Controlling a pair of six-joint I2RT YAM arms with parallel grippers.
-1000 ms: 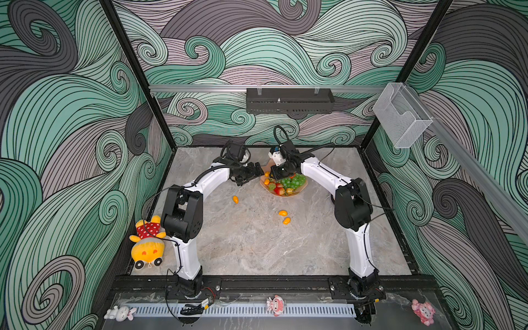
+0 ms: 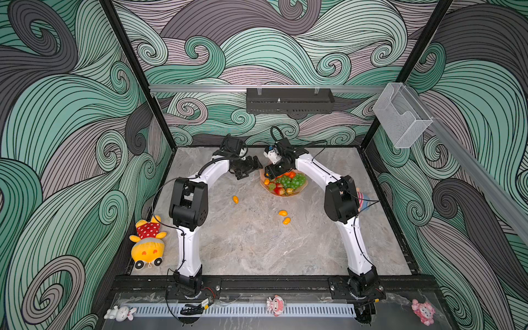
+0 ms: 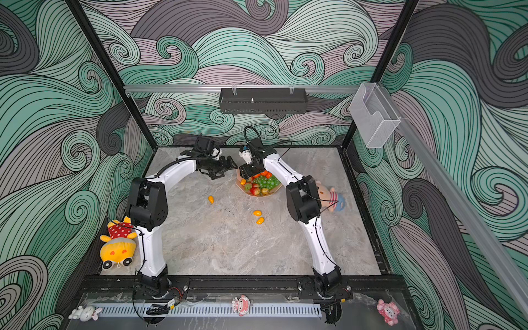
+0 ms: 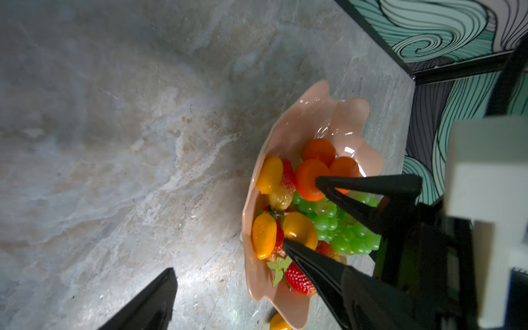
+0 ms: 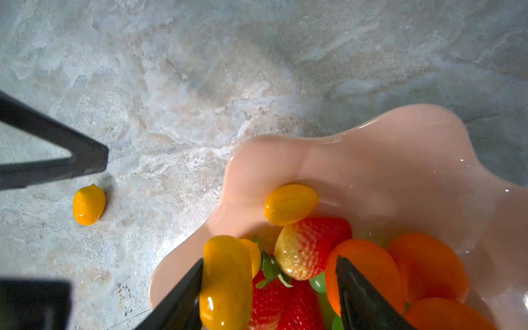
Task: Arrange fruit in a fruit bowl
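A pink wavy bowl (image 2: 301, 186) holds strawberries, oranges, green grapes (image 3: 267, 182) and yellow kumquats (image 5: 291, 203). My right gripper (image 3: 248, 169) is open over the bowl's back-left part; in the right wrist view a yellow kumquat and an orange sit by its fingers. My left gripper (image 2: 246, 167) stands open just left of the bowl, above bare table. Loose kumquats lie on the table: one (image 2: 235, 199) front-left of the bowl, two (image 2: 282, 212) in front of it.
A yellow plush toy (image 2: 147, 250) lies at the left edge and another plush (image 3: 330, 199) at the right, behind the right arm. The front middle of the table is mostly clear.
Both arms have shifted slightly toward the back and left, the right gripper moving over the bowl's back-left. The loose kumquats have not moved.
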